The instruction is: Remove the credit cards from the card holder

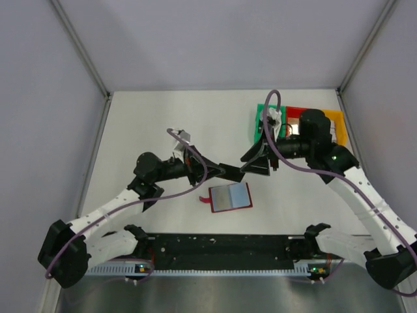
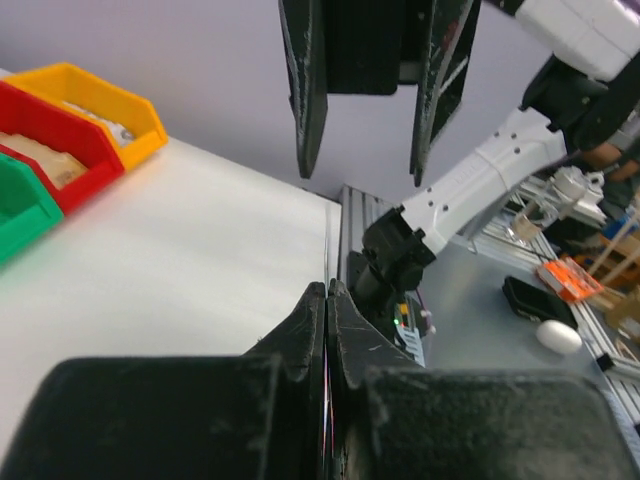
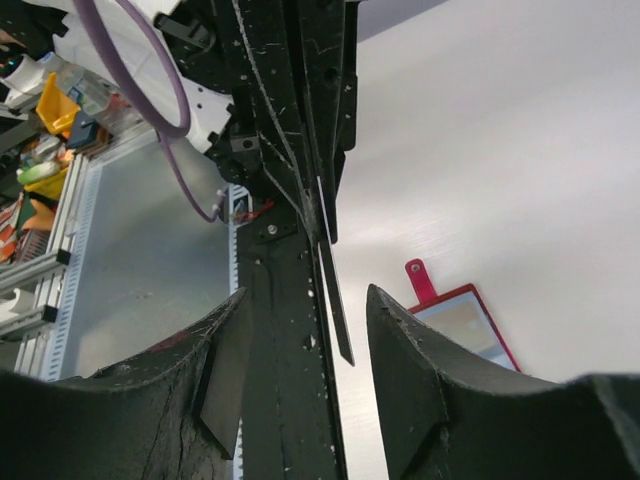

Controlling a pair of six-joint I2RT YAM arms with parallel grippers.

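A thin dark card (image 1: 230,173) is held in the fingertips of my shut left gripper (image 1: 217,171); in the right wrist view the card (image 3: 334,300) appears edge-on. Just right of it, my right gripper (image 1: 254,161) stands open with nothing between its fingers; its fingers also show above in the left wrist view. The open card holder (image 1: 240,195), red-edged with a red tab and pale pockets, lies on the white table below, between the arms.
Green (image 2: 20,210), red (image 2: 85,150) and yellow (image 2: 140,120) bins stand at the back right of the table. The back left and middle of the table (image 1: 169,114) are clear.
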